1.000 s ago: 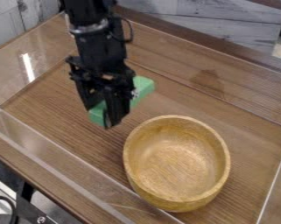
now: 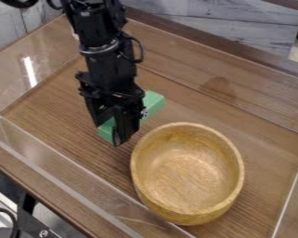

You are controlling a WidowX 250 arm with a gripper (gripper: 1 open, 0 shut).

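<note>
My black gripper (image 2: 114, 121) hangs from the top left, low over the wooden tabletop, shut on a green object (image 2: 142, 107) that shows behind and beside its fingers. The object's shape is partly hidden by the gripper. A round tan bowl (image 2: 188, 172) sits just to the right and front of the gripper.
The wooden tabletop (image 2: 226, 93) is clear at the back and right. A pale marbled surface borders it at the back. A black cable (image 2: 0, 216) lies at the lower left, by a clear strip along the table's left side.
My gripper has moved down and slightly toward the front with the green object, which now sits lower in the view, beside the bowl.
</note>
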